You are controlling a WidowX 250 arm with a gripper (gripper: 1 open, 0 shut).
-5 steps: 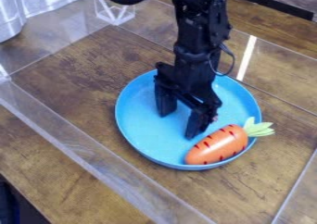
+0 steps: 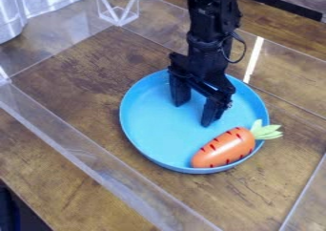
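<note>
The black gripper (image 2: 197,96) hangs over a blue plate (image 2: 159,130), its fingers reaching down onto the plate's middle and back. It is open, with nothing between the fingers. A toy orange carrot (image 2: 224,149) with pale green leaves lies at the front right of the plate, in front of the gripper and to its right.
The plate rests on a wooden surface (image 2: 71,73) with clear room to the left. A clear plastic edge runs along the lower left, and a white wire-like object (image 2: 117,13) stands at the back left.
The gripper has shifted slightly back, away from the camera. The plate and carrot look unmoved.
</note>
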